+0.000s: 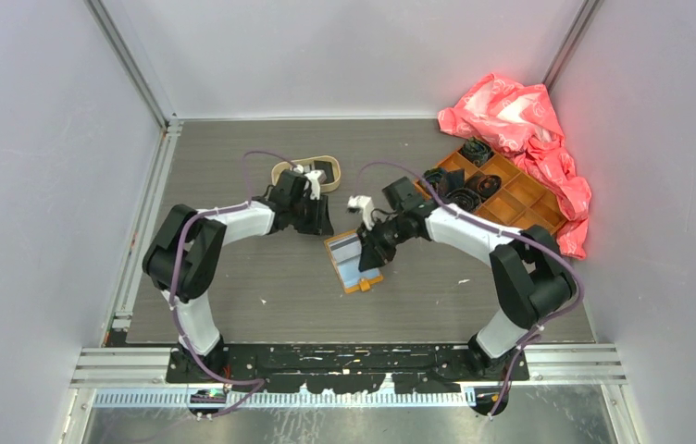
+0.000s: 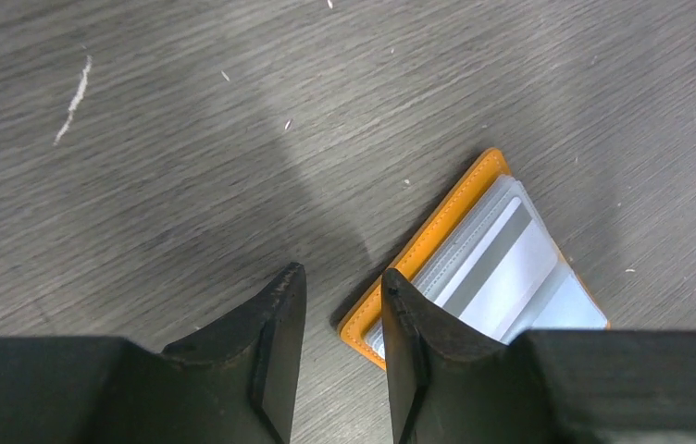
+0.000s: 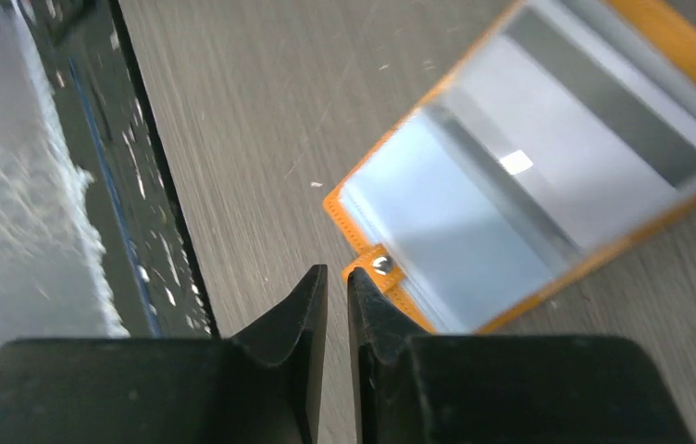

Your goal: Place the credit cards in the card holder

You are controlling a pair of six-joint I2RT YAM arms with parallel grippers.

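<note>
The card holder [image 1: 336, 266] lies flat on the table, orange-edged with clear pockets and a small clasp tab [image 3: 374, 266]. A white card with a dark stripe [image 3: 562, 129] sits in it, crossing its upper part; a pale blue area fills the clasp end. Up and left of the holder is my left gripper, open, its gap empty; from its own camera one finger overlaps the holder's corner. My right gripper hangs over the holder's right side, open by a narrow gap with nothing in it.
Behind the left gripper stands a tan basket [image 1: 278, 183] with a dark card [image 1: 327, 170] showing; the arm hides part of it. An orange compartment tray [image 1: 522, 191] with dark coiled items and crumpled red plastic [image 1: 511, 111] fill the right back. The table's front left is clear.
</note>
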